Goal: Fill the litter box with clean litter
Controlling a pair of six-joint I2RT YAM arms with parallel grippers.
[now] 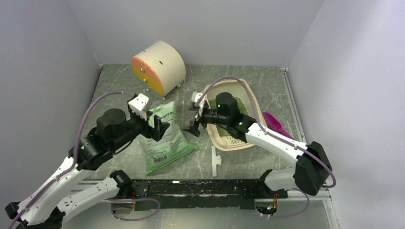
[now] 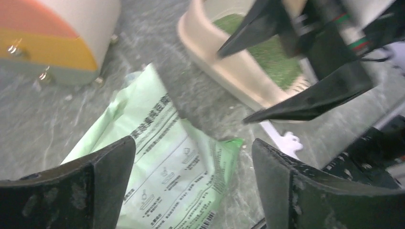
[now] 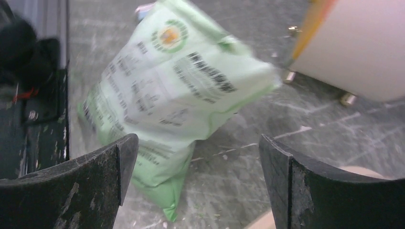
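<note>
The pale green litter bag lies slumped on the floor, seen in all three views. My left gripper hangs open just above it, fingers clear of it. My right gripper is open above the gap between bag and litter box, nothing between its fingers. The beige litter box, at the right, has green litter inside, partly hidden by the right arm.
A magenta scoop lies right of the box. A white clip lies in front of the litter box. A cream drum cabinet with orange front stands at the back. Floor is free at back left.
</note>
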